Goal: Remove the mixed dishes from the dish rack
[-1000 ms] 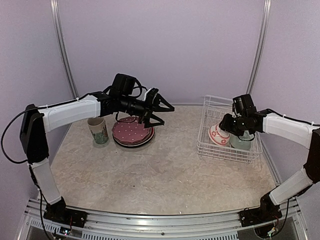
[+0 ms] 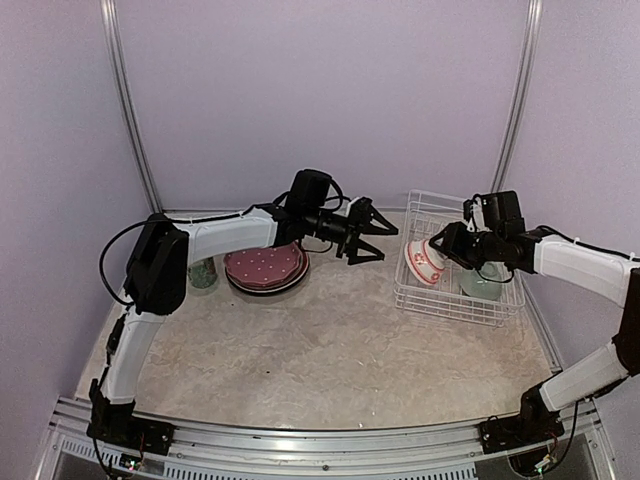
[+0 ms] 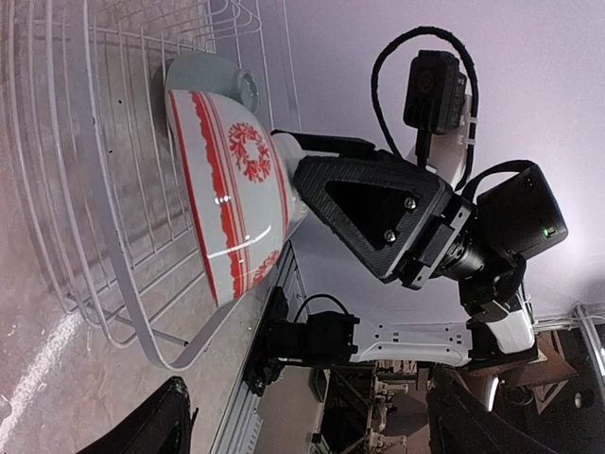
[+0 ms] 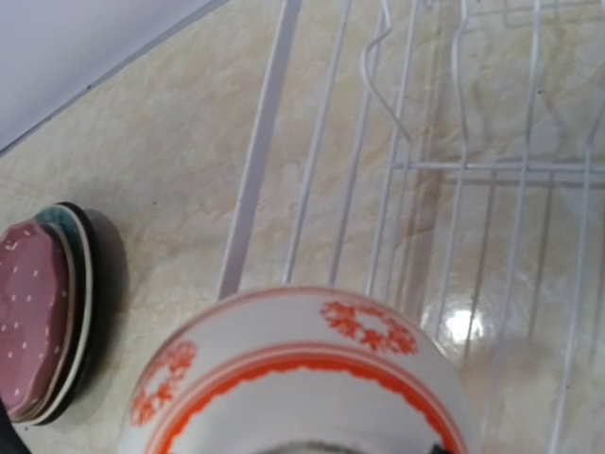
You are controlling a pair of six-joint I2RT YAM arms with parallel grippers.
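A white bowl with red patterns (image 2: 424, 262) is tilted on its side in the dish rack (image 2: 450, 312), its rim facing left. My right gripper (image 2: 446, 241) is part open on the bowl's foot; in the left wrist view its dark finger (image 3: 354, 194) presses against that foot. From the right wrist view the bowl (image 4: 312, 326) fills the lower middle, and the fingers are mostly hidden. My left gripper (image 2: 384, 243) stands open and empty just left of the rack, its fingers toward the bowl. A pale green cup (image 2: 483, 282) remains in the rack, right of the bowl.
Stacked plates, a pink dotted one on top (image 2: 262, 268), sit on the left of the table beside a patterned cup (image 2: 202, 274), partly behind my left arm. The table's front middle (image 2: 320, 350) is clear.
My left gripper has travelled right and slightly down, toward the rack. The bowl has risen a little and tipped onto its side with the right gripper, which has shifted only slightly.
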